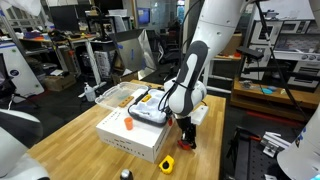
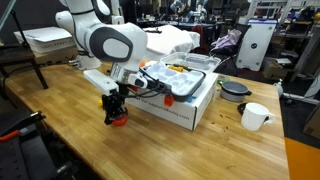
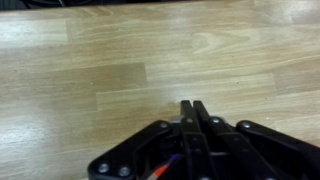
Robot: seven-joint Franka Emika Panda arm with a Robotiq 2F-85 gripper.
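My gripper is low over the wooden table, fingertips together with nothing visible between them. In exterior view 2, a red object (image 2: 120,121) sits right by the gripper (image 2: 110,116), close to the tabletop. Much of it is hidden by the fingers, and I cannot tell whether they touch it. A sliver of red-orange (image 3: 163,168) shows beneath the gripper body in the wrist view. A yellow object (image 1: 167,164) with a dark centre lies on the table nearby.
Beside the arm stands a large white box (image 1: 130,140) with a grey bin (image 2: 190,82) on top. A white mug (image 2: 255,116) and dark pans (image 2: 236,90) are farther along the table. A small dark-topped item (image 1: 126,174) is at the near edge. The front tabletop (image 2: 190,155) is otherwise clear.
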